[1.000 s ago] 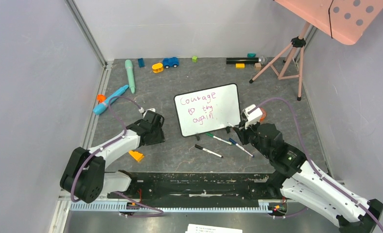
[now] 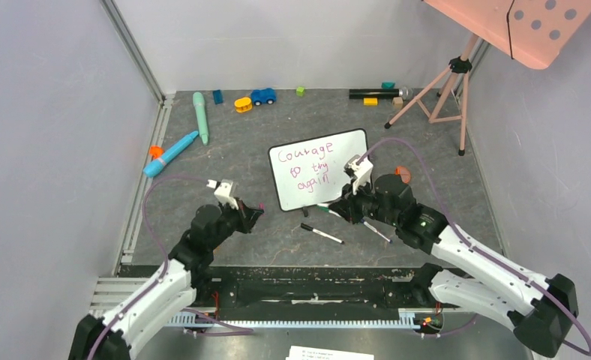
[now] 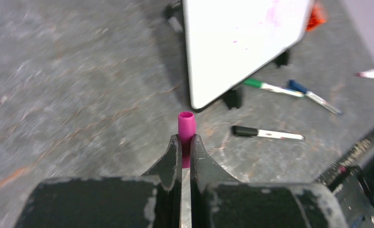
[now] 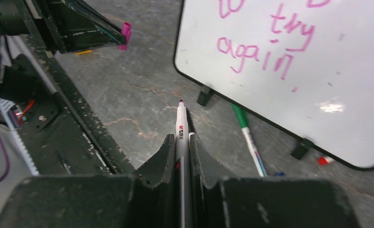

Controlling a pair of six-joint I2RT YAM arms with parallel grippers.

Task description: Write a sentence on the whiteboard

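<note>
The whiteboard (image 2: 300, 191) lies tilted at the table's middle, bearing pink writing that reads "Courage to try again" with what looks like a heart or an "o" before "try". Left of the board, my left gripper is shut on a pink marker cap (image 3: 186, 124), its round end facing out. At the board's lower right, my right gripper is shut on a white marker (image 4: 182, 124) whose dark pink tip is bare and points away from the fingers. In the right wrist view the pink cap (image 4: 126, 34) shows in the left gripper.
A black marker (image 2: 322, 234), a green marker (image 4: 248, 137) and a blue marker (image 3: 315, 97) lie near the board's lower edge. Toys such as the blue car (image 2: 263, 96) line the back, with a pink tripod (image 2: 457, 82) at right. The table left of the board has a green and a blue toy, and an orange piece, lying on it.
My left arm has swung round so its gripper points right toward the board, the pink cap now showing. The right gripper has shifted left and slightly down along the board's lower edge. The writing looks unchanged.
</note>
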